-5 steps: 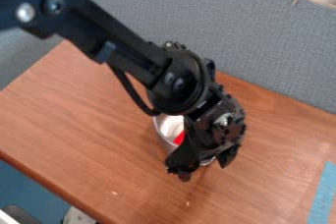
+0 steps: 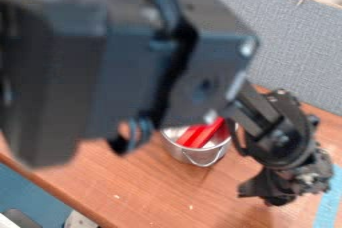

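Note:
A small metal pot (image 2: 187,153) holding red objects (image 2: 210,133) sits on the wooden table, partly hidden behind the dark arm. The gripper (image 2: 278,188) is low over the table to the right of the pot, blurred; whether it is open or shut is unclear. A large dark part of the arm fills the upper left of the view, very near the camera.
The wooden table (image 2: 160,192) is bare in front of the pot. A blue strip (image 2: 329,197) lies at the right. A grey padded wall (image 2: 294,42) runs behind the table.
The gripper has moved right, away from over the pot, showing more of the red contents. The upper arm has swung large into the upper left of the view.

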